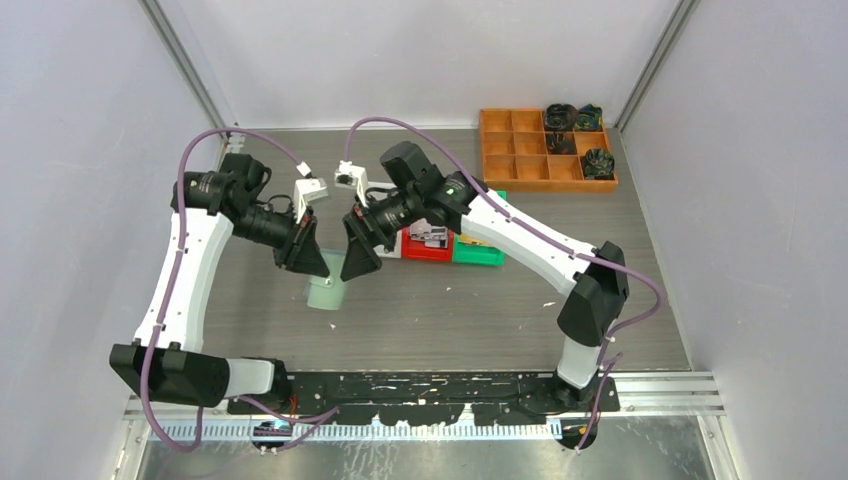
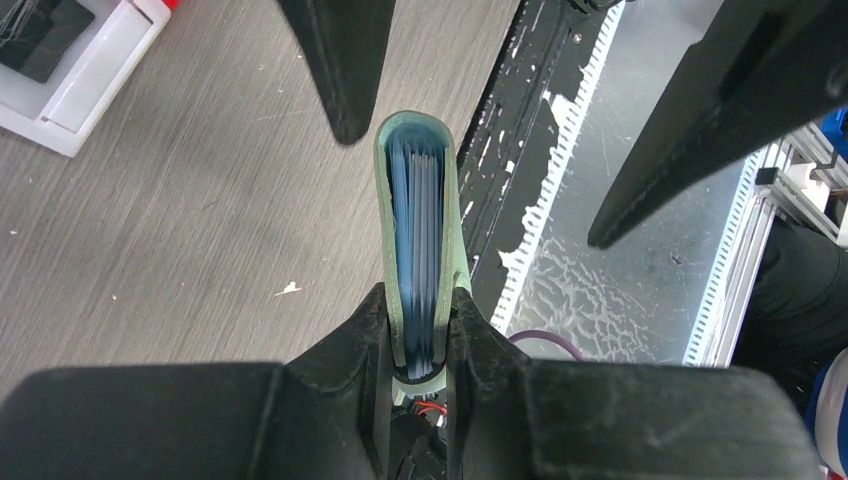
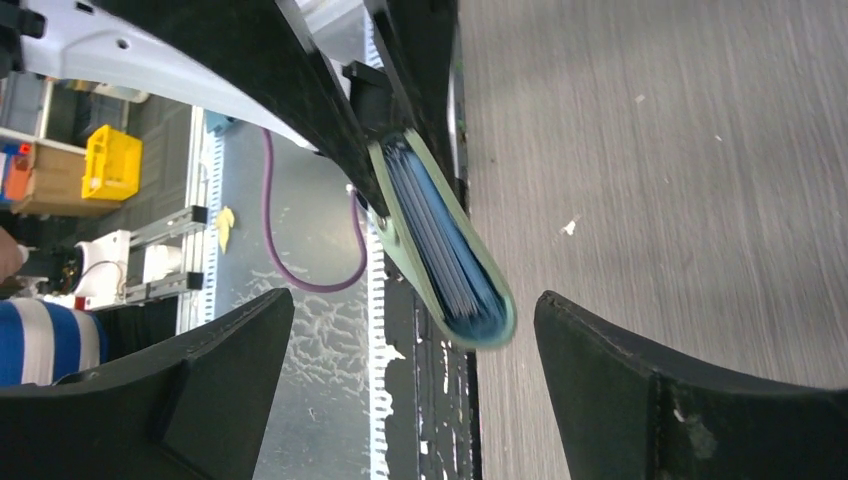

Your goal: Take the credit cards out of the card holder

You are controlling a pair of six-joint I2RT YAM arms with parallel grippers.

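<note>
A pale green card holder (image 1: pixel 328 288) is held up over the left part of the table, with my left gripper shut on one end of it. In the left wrist view its open side faces the camera, and a stack of blue and grey card sleeves (image 2: pixel 418 230) shows inside. My right gripper stands open with the holder's free end between its fingertips; in its own view the holder (image 3: pixel 395 240) slants toward it. From above, the right gripper (image 1: pixel 362 262) overlaps the holder's right edge. Whether they touch cannot be told.
Red (image 1: pixel 428 253) and green (image 1: pixel 480 255) bins stand behind the right gripper, next to a white bin (image 2: pixel 88 85). An orange compartment tray (image 1: pixel 510 185) holding several dark bundles is at the back right. Bare tabletop lies in front.
</note>
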